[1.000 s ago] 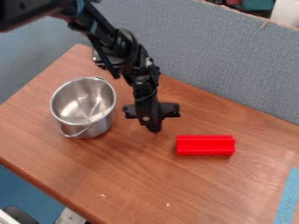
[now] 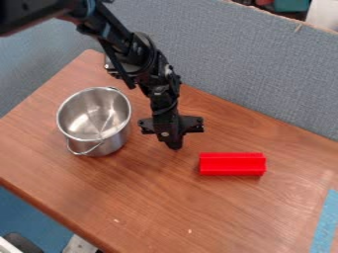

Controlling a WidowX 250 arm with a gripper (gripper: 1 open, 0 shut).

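My black gripper (image 2: 173, 139) hangs low over the wooden table, between a steel pot and a red block; its fingertips point down and look shut, with nothing visible between them. The steel pot (image 2: 94, 117) with a wire handle stands to its left. The red block (image 2: 231, 164) lies to its right and a little nearer the front, apart from the gripper.
The wooden table (image 2: 172, 208) is clear at the front and right. Grey padded walls (image 2: 244, 69) border it behind. A light blue strip (image 2: 325, 217) lies at the right edge.
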